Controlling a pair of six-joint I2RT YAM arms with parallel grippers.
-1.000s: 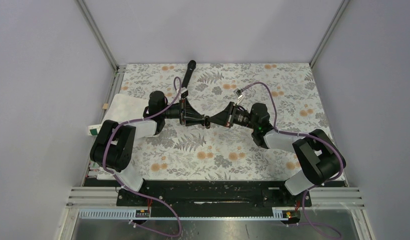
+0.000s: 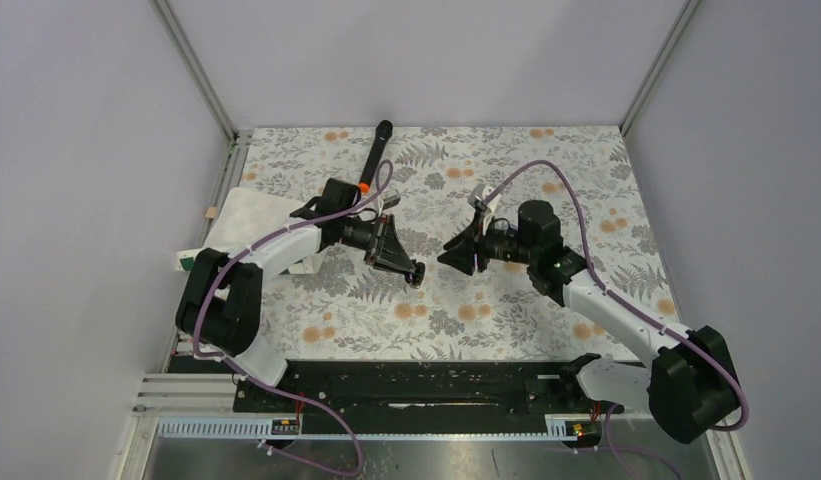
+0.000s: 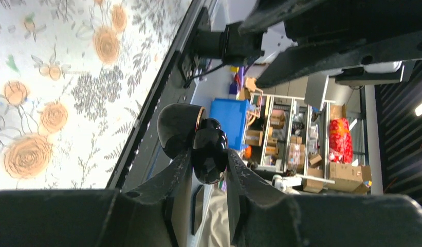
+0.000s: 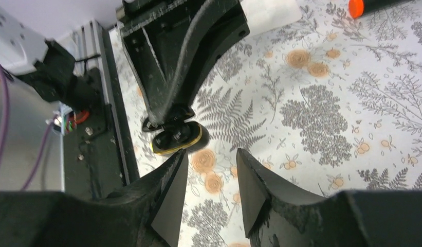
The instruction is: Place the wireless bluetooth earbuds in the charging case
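Note:
The small black charging case [image 2: 415, 274] is held out above the cloth by my left gripper [image 2: 406, 268], which is shut on it. In the left wrist view its glossy body [image 3: 208, 154] and raised lid [image 3: 172, 128] show at the fingertips [image 3: 208, 165]. In the right wrist view the case [image 4: 179, 138] has a gold rim; whether earbuds sit in it I cannot tell. My right gripper stands open to the right of the case and apart from it, with nothing visible between its fingers.
A black microphone [image 2: 377, 150] with an orange band lies at the back centre. A white board [image 2: 241, 215] lies at the left under the left arm. The patterned cloth is clear at the back right.
My right gripper has drawn away from the case to the right and down in the top view, and opened. My left gripper with the case has shifted slightly toward the front.

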